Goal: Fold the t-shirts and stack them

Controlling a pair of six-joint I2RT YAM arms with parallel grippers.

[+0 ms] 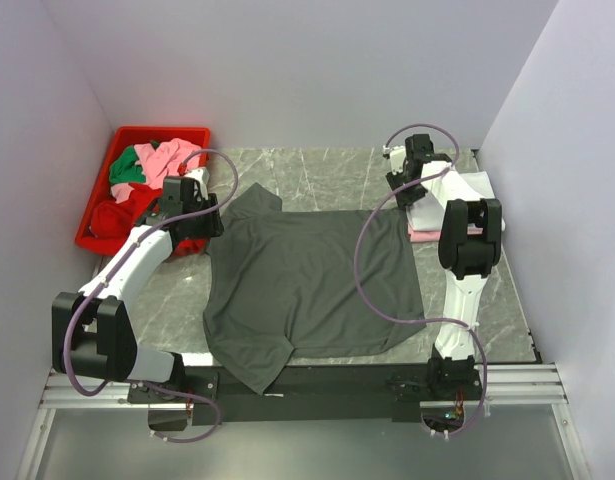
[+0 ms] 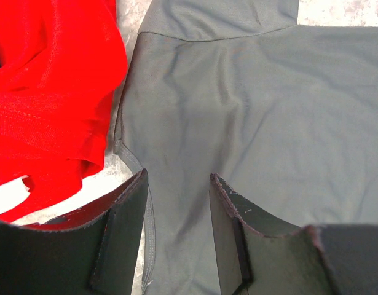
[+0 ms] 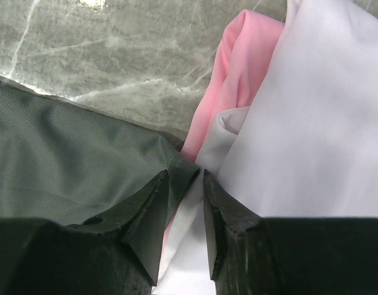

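Note:
A grey t-shirt [image 1: 312, 280] lies spread on the marble table, its lower left part folded out over the front edge. My left gripper stands open above its left edge, beside red cloth [image 2: 47, 104]. My right gripper is part open, low over the shirt's upper right corner [image 3: 179, 166], which touches a folded pink shirt [image 3: 238, 55] and white shirt [image 3: 318, 104] stacked at the right.
A red bin [image 1: 91, 225] holding pink, green and red clothes stands at the back left. Bare marble [image 1: 327, 175] shows behind the grey shirt. Walls close in the table at back and sides.

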